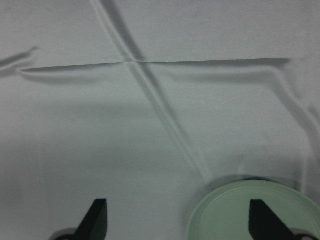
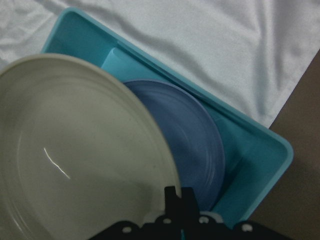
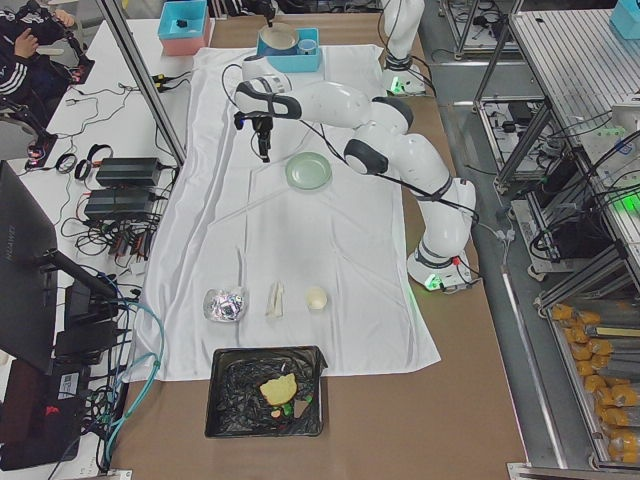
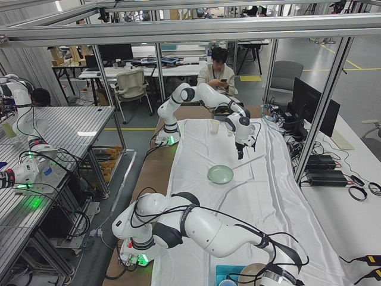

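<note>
A green plate (image 3: pixel 308 172) lies flat on the white cloth (image 3: pixel 300 240). Just left of and above it is my left gripper, open and empty, the plate (image 1: pixel 225 210) at the lower right of the left wrist view. At the far end, a beige plate (image 2: pixel 75 150) sits raised over a blue plate (image 2: pixel 192 135) in a blue bin (image 2: pixel 260 160); my right gripper is shut on the beige plate's rim.
A black tray (image 3: pixel 230 400) with food-like items stands at the near end. A foil item (image 3: pixel 224 305), a pale wrapped strip (image 3: pixel 275 300) and a cream cup (image 3: pixel 316 298) lie on the cloth. The middle is clear.
</note>
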